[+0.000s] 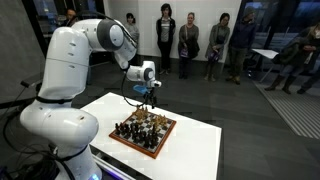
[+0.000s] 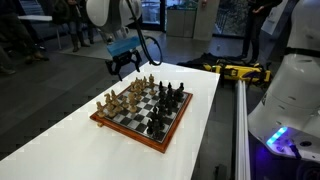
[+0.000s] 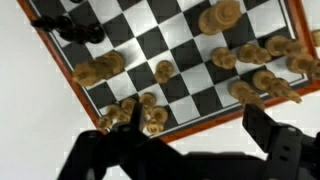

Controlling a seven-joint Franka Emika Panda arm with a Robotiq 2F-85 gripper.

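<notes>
Above the back edge of a brown-framed chessboard (image 1: 127,143) hangs my gripper (image 1: 150,98), pointing down. In the wrist view its two dark fingers (image 3: 264,128) stand wide apart, with nothing between them. Tan chess pieces (image 2: 133,97) stand on the board's side near the gripper, and black pieces (image 2: 156,122) stand on the other side. Below the gripper, the wrist view shows a small tan pawn (image 3: 164,71) by itself mid-board and a taller tan piece (image 3: 220,15). Several tan pieces (image 3: 270,84) cluster at the right. The gripper appears clear of every piece.
The white table (image 1: 190,148) is bare to the right of the board. Several people (image 1: 190,38) stand along the back wall, beyond the table. A cable loops beside the gripper. Yellow-and-black items (image 2: 235,72) lie past the table in the second exterior view.
</notes>
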